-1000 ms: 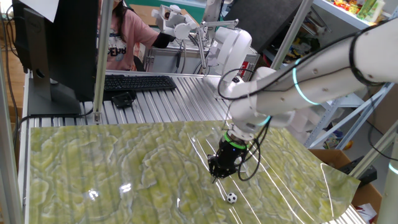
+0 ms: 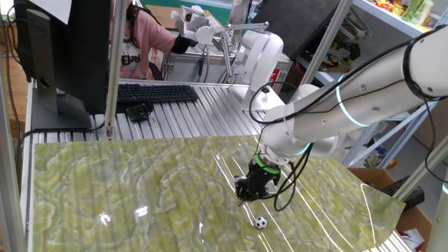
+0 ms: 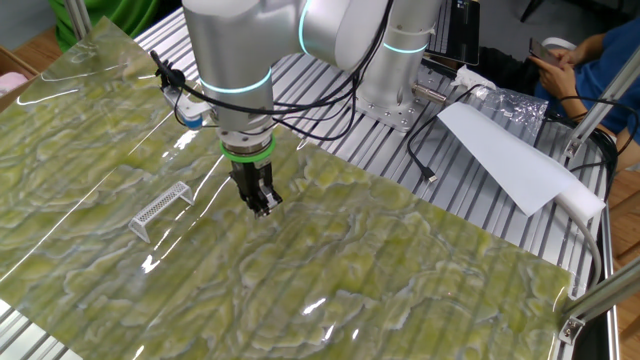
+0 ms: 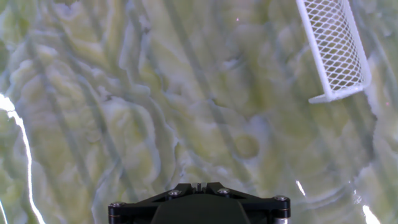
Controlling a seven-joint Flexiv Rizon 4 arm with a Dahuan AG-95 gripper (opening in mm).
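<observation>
A small black-and-white football [image 2: 260, 222] rests on the green marbled sheet, a short way toward the camera from my gripper [image 2: 241, 201] in exterior view 1. I cannot make the ball out in the other two views. Above the sheet, the gripper [image 3: 266, 213] points downward. Its black fingers [image 4: 180, 190] meet at the bottom of the wrist view, with nothing showing between them. A white mesh goal [image 3: 160, 210] stands to the left of the gripper in exterior view 2. The same goal [image 4: 336, 46] appears at upper right in the wrist view, apart from the fingers.
The marbled sheet [image 2: 105, 189] has wide bare room around the gripper. Behind it are a keyboard [image 2: 157, 93] and a monitor [image 2: 70, 63]. A white paper roll [image 3: 520, 160] and a loose cable [image 3: 425, 170] lie on the slatted table near the arm's base.
In exterior view 1, the arm and gripper have shifted slightly to the right over the last second. The ball has stayed in place.
</observation>
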